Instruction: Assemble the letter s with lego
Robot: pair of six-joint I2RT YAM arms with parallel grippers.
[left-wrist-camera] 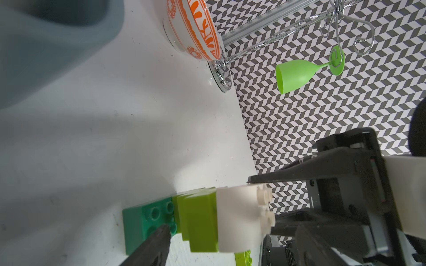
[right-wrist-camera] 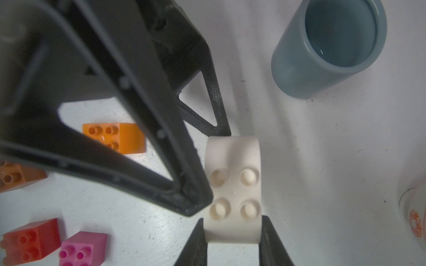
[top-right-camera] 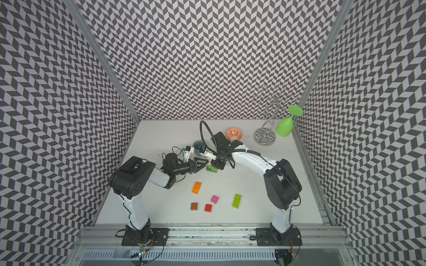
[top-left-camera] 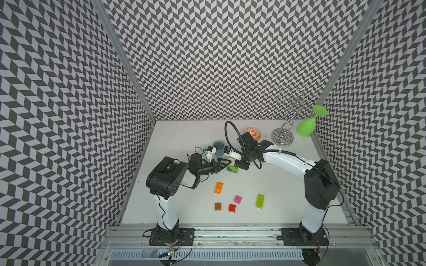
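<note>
A teal brick (left-wrist-camera: 142, 223) and green bricks (left-wrist-camera: 199, 221) are together on the table, and a white brick (left-wrist-camera: 237, 217) sits right on top of the top green one. My right gripper is shut on the white brick. My left gripper (top-left-camera: 226, 161) is part open, close beside that group at its left; its fingers are blurred at the bottom of the left wrist view. Loose bricks lie nearer the front: orange (top-left-camera: 218, 188), brown (top-left-camera: 217, 206), red (top-left-camera: 232, 208), pink (top-left-camera: 237, 199) and lime (top-left-camera: 260, 201).
A blue-grey cup (right-wrist-camera: 306, 71) stands just behind the grippers, with an orange patterned bowl (top-left-camera: 252, 132) farther back. A metal stand (top-left-camera: 282, 137) with a green goblet (top-left-camera: 306, 127) is at the back right. The table's left part is clear.
</note>
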